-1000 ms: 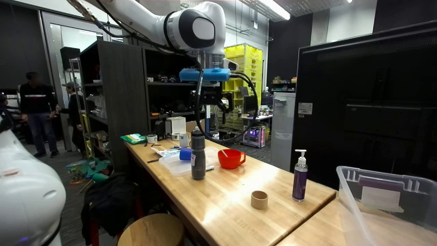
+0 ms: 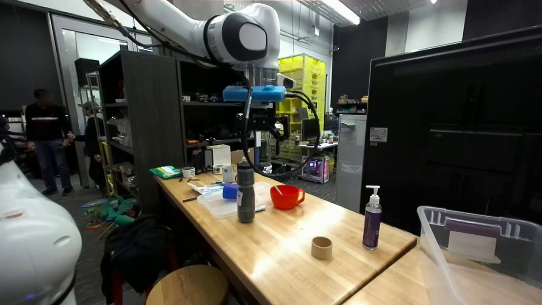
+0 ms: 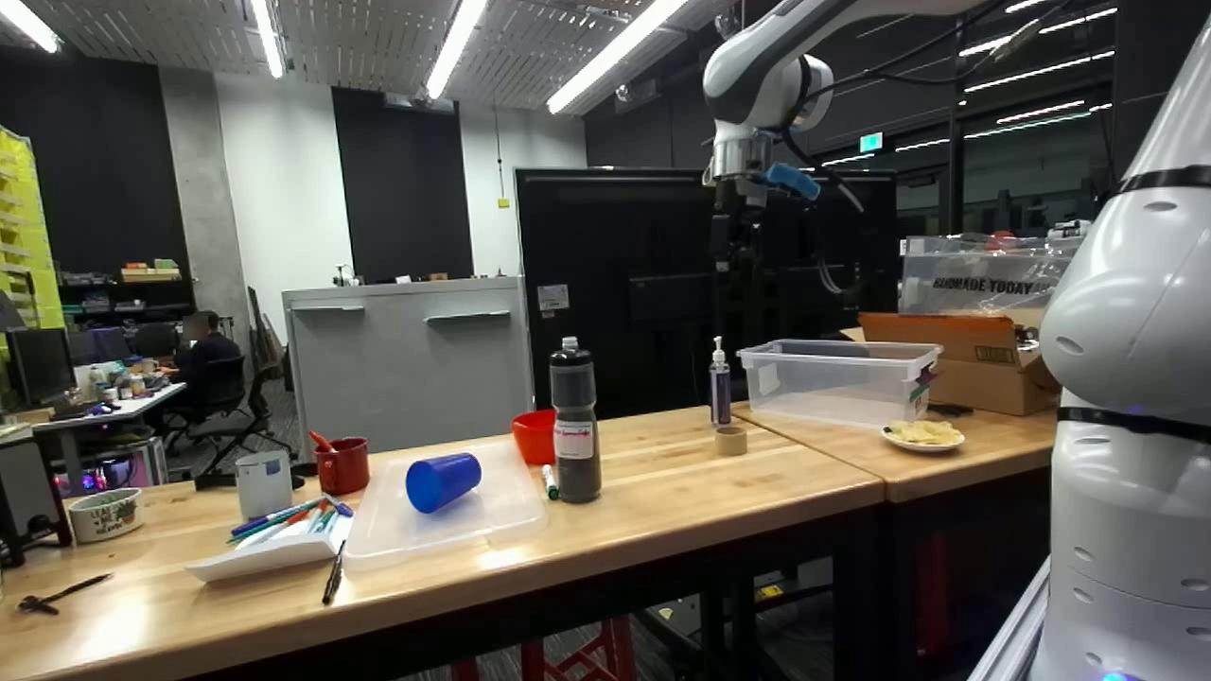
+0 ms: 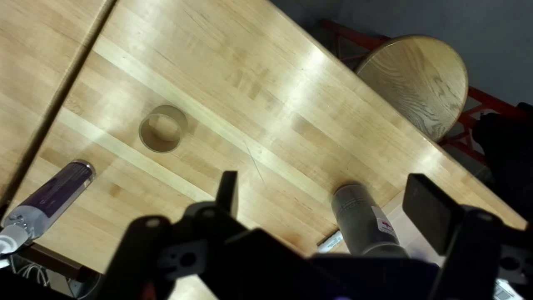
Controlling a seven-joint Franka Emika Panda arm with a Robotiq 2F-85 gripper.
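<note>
High over the wooden table my gripper hangs open, pointing down, with no object held between its fingers. In the wrist view a dark grey bottle point(image 4: 362, 217) stands below, nearer the right finger. It is upright on the table in exterior view 2, well beneath the gripper. A brown tape ring point(image 2: 321, 248) rests on the bare wood toward the table's near end. Close to it stands a purple pump bottle point(image 2: 371, 223). Behind the grey bottle sits a red cup point(image 2: 285, 197) with something in it. A blue cup point(image 3: 444, 481) lies on its side on a clear plastic lid point(image 3: 386, 528).
A clear bin point(image 3: 840, 380) stands on the adjoining table, beside a plate of yellow food point(image 3: 921, 435). Pens on white paper point(image 3: 272, 552), a dark red mug point(image 3: 342, 465) and a grey mug point(image 3: 263, 486) crowd the other end. Bare wood surrounds the tape ring.
</note>
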